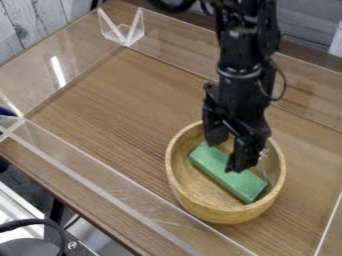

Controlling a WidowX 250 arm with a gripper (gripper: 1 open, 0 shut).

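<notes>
A round wooden bowl [187,187] sits at the lower middle of the table with a green rectangular block [230,175] lying in it. My black gripper [230,143] hangs from above over the bowl, just above the block, its fingers open. Nothing shows held between them. The fingers partly hide the bowl's back rim.
A small clear plastic object [122,28] stands at the back left. The wooden table [94,100] is clear to the left. Clear strips run along its edges, and black cables lie at the lower left corner.
</notes>
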